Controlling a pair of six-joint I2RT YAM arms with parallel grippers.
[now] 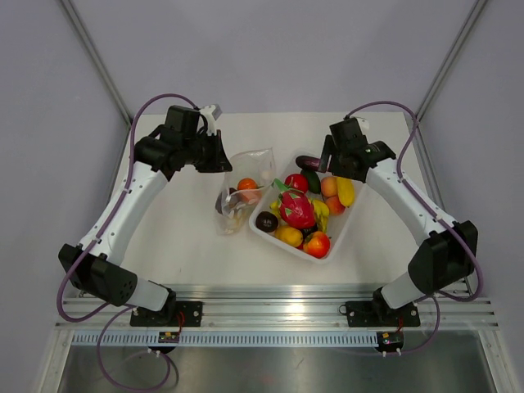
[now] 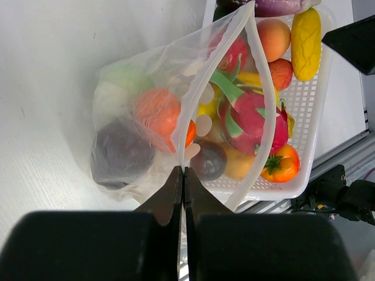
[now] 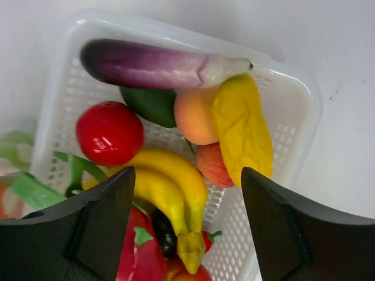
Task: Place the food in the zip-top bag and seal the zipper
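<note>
A clear zip top bag (image 1: 246,192) stands left of the food basket (image 2: 310,152), holding an orange item (image 2: 155,114) and a dark round item (image 2: 120,155). My left gripper is shut at the bag's rim, with the thin plastic edge at its fingertips. My right gripper is open above the basket, over the eggplant (image 3: 158,64), red tomato (image 3: 109,133), peach (image 3: 196,114), yellow corn-like item (image 3: 243,129), bananas (image 3: 170,187) and dragon fruit (image 2: 246,129).
The white table (image 1: 172,237) is clear to the left of the bag and in front. Metal rails run along the table's edges.
</note>
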